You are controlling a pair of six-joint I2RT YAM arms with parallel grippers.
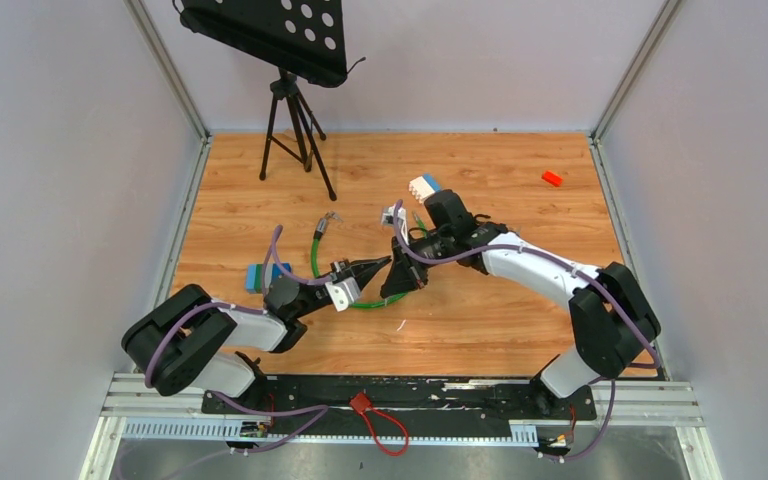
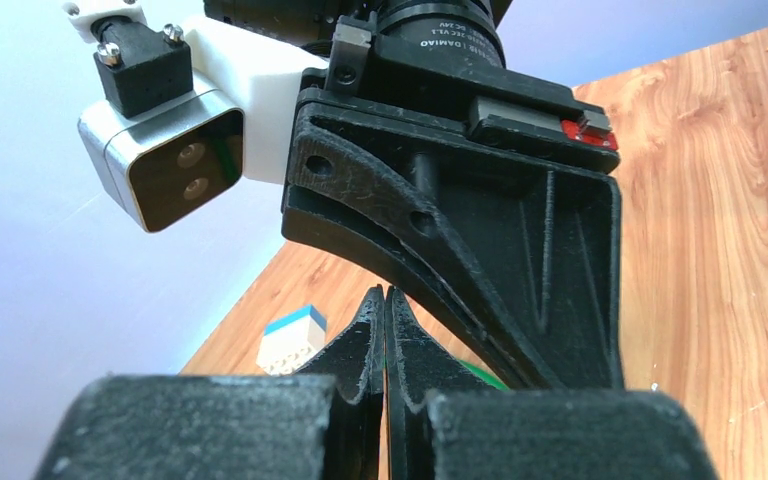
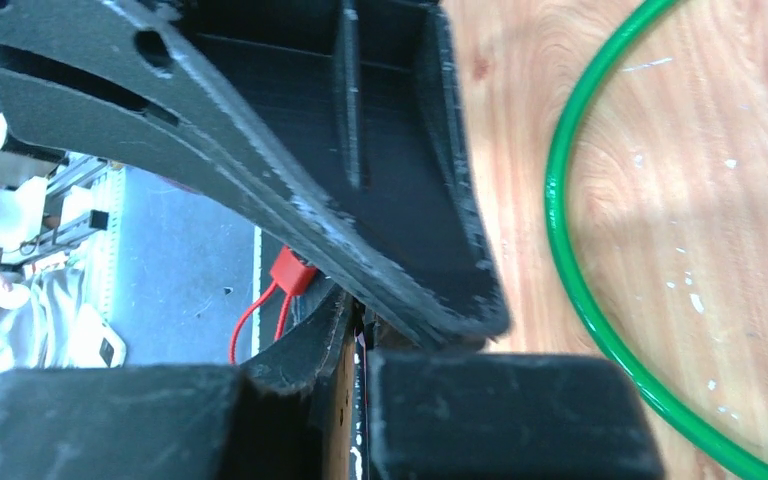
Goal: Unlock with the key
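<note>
A red block (image 1: 361,402) with a red cord loop shows over the black strip at the table's front, below both grippers; I cannot tell whether it rests there. In the right wrist view the same red block (image 3: 292,270) appears beyond the fingers. My left gripper (image 1: 389,260) is shut, nothing between its fingers. Right against its tips is my right gripper (image 1: 384,294), also shut, with nothing visible between its fingers. The green cable (image 1: 315,258) curves behind the left gripper, its metal end (image 1: 322,228) on the table with a small metal piece beside it. No key can be made out for sure.
A black music stand (image 1: 295,120) stands at the back left. A white and blue block (image 1: 424,188), a blue and green block (image 1: 254,278) and a small red piece (image 1: 552,178) lie on the wooden table (image 1: 520,330). The right half is mostly clear.
</note>
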